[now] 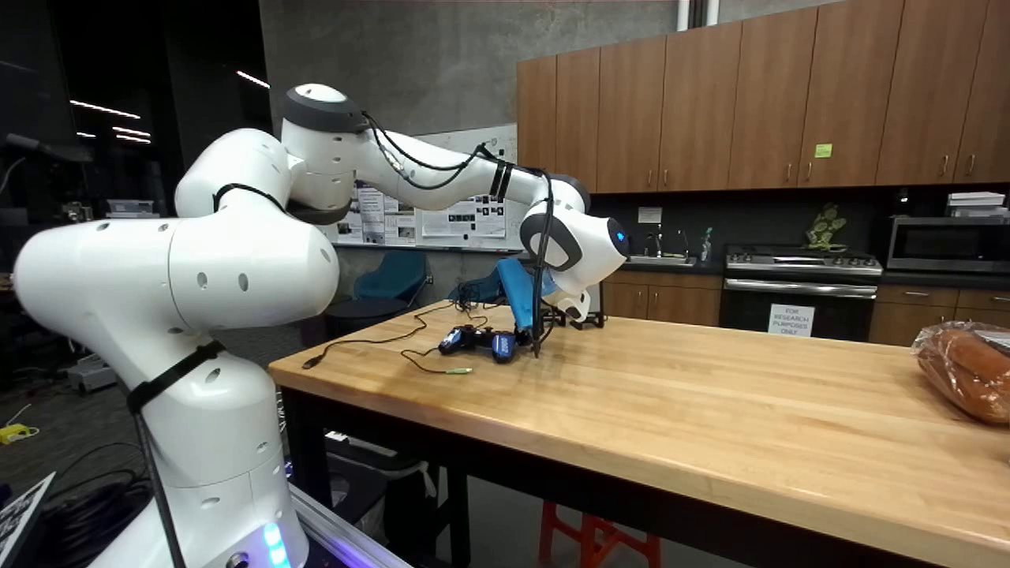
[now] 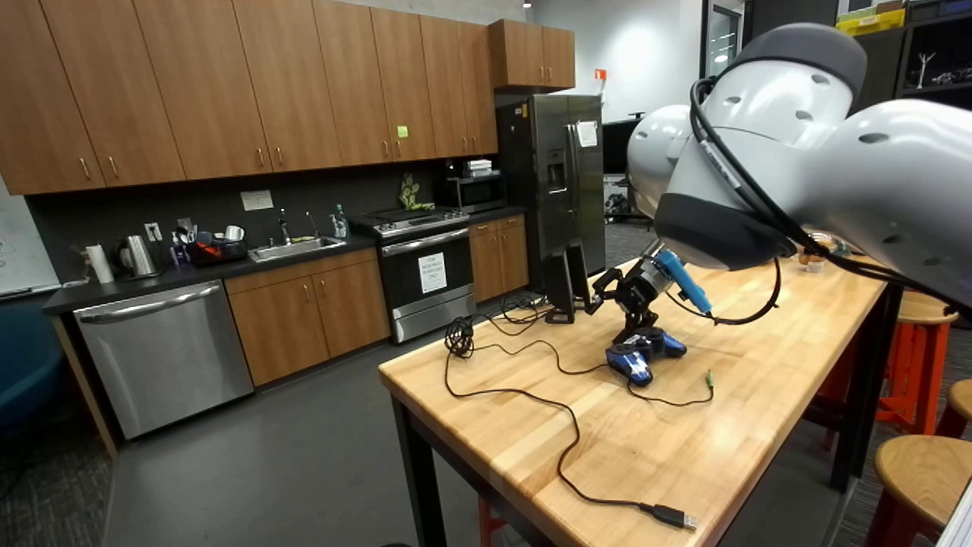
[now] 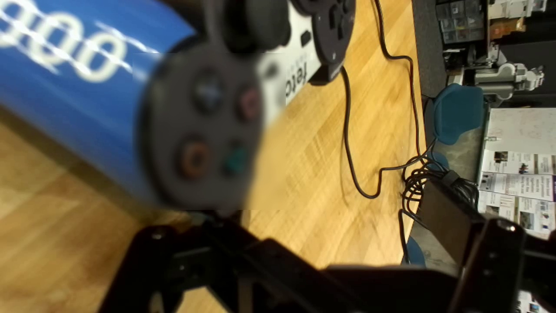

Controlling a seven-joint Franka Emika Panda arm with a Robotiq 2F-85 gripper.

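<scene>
A blue, black and white game controller (image 2: 645, 352) lies on the wooden table (image 2: 510, 447); in the wrist view its face buttons and blue grip (image 3: 94, 94) loom large and blurred. Just over it, tilted down, is my black gripper (image 2: 608, 319), its fingers spread wide and no object seen held between them. One finger comes down right at the controller, while the other is raised toward the table's far side. Whether the lower finger touches the controller I cannot tell. From exterior view 1 the blue bracket (image 1: 518, 293) and the hanging cable largely hide the fingers.
A black stand-like object (image 2: 566, 281) is close behind the gripper. Cables, including a bundled one (image 2: 459, 337) and a USB plug (image 2: 667, 516), cross the table's end. A plastic-wrapped brown item (image 1: 967, 369) sits at the far right; the table between is clear.
</scene>
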